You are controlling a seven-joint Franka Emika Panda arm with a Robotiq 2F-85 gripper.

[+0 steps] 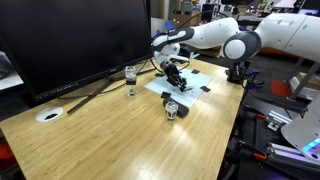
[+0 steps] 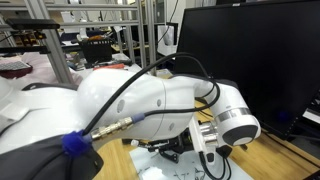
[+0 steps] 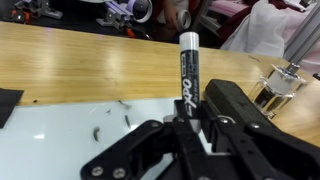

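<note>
A marker (image 3: 190,75) with a dark "Expo" label and white end stands upright between the black fingers of my gripper, which is shut on it. Beneath lies a white board (image 3: 70,130) bearing several short dark marks. From the first exterior view, my gripper (image 1: 180,83) is low over that board (image 1: 200,93); the marker is too small to make out there. Whether its tip touches the board is hidden by the fingers in the wrist view.
A black eraser-like block (image 3: 245,107) lies at the board's edge, near a clear cup-like object (image 3: 277,90). Another light cup (image 1: 130,80) stands near the large black screen (image 1: 80,45). The table's left side (image 1: 85,130) is bare wood except for a small white round object.
</note>
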